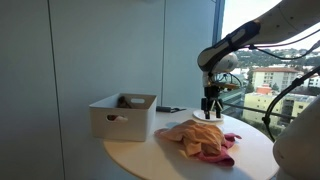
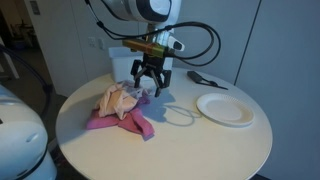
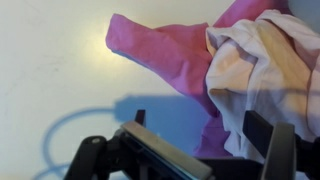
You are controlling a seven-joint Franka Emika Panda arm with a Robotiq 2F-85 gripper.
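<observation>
A peach cloth (image 2: 118,100) lies crumpled on the white table, partly over a pink cloth (image 2: 135,122). Seen from the wrist, a flat end of the pink cloth (image 3: 175,50) spreads to the upper left, while the peach cloth (image 3: 250,80) bunches at the right. My gripper (image 2: 149,88) points down above the table beside the cloths, on the plate's side of them. Its fingers stand open, and neither cloth is held. The right finger in the wrist view hides some of the peach cloth.
A white plate (image 2: 225,110) rests to one side, with bare table around it. Behind it lies a dark utensil (image 2: 200,79). A light grey box (image 1: 122,120) with something dark inside stands at the table's edge. Tabletop near the front is clear.
</observation>
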